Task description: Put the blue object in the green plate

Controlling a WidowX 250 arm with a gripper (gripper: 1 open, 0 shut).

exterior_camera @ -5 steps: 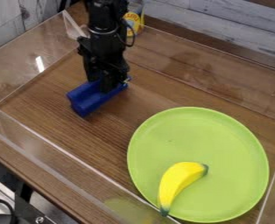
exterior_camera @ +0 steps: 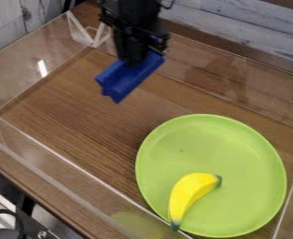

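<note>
The blue object point(exterior_camera: 128, 78), a rectangular block, hangs tilted in the upper middle of the view. My black gripper point(exterior_camera: 134, 58) is shut on its upper end, and the fingers cover part of it. Bare wood shows below the block. To the lower right lies the round green plate point(exterior_camera: 243, 154), well apart from block and gripper.
A yellow banana point(exterior_camera: 193, 197) rests on the plate's near left part. Clear low walls enclose the wooden surface point(exterior_camera: 75, 112), with wooden planks point(exterior_camera: 249, 33) behind. Between the block and the plate the surface is free.
My gripper has risen and moved toward the right with the blue object in it; the block was lower and farther left before. Plate and banana have stayed in place.
</note>
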